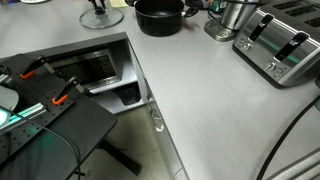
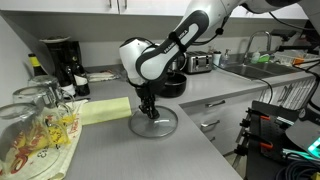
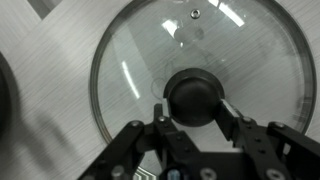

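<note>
A round glass lid (image 3: 135,55) with a metal rim and a black knob (image 3: 194,90) fills much of the wrist view. My gripper is shut on the knob, one fingertip at either side. Seen in exterior view 2, the lid (image 2: 165,126) lies flat on the grey counter, with the gripper (image 2: 150,108) straight above its middle. Only the gripper's low end (image 1: 98,8) enters exterior view 1, at the top edge, over the lid (image 1: 113,17).
Right of the lid in exterior view 1 stands an open black pot (image 1: 160,22). A steel toaster (image 1: 278,45) is farther right. A yellow cloth (image 2: 104,110) and a patterned towel with upside-down drinking glasses (image 2: 18,125) occupy the left side of exterior view 2. Bare counter lies in front.
</note>
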